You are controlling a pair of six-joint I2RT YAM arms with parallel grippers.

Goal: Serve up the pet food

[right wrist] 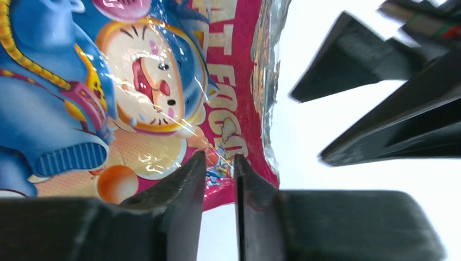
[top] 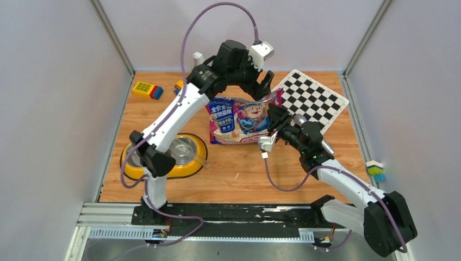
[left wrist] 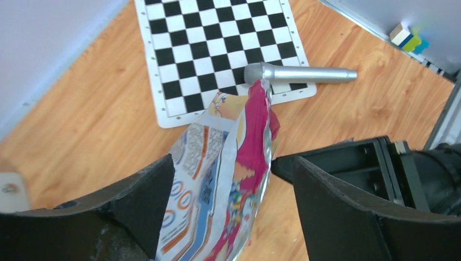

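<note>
A pink and blue pet food bag [top: 239, 120] lies in the middle of the table. Over its top right corner my left gripper [top: 263, 85] hangs open; in the left wrist view, the bag's top edge [left wrist: 255, 130] shows in the wide space between the fingers, not clamped. My right gripper [top: 273, 120] is at the bag's right side. In the right wrist view its fingers [right wrist: 187, 187] stand narrowly apart, with the bag's printed corner visible through the gap. A yellow double bowl [top: 200, 142] with metal insets stands at left, partly hidden by my left arm.
A clear handle [top: 200, 159] sticks out over the bowl's right side. To the right of the bag lie a checkerboard [top: 312, 97] and a silver microphone [left wrist: 312, 74]. Toy blocks [top: 147, 89] sit at the back left. The table's front middle is clear.
</note>
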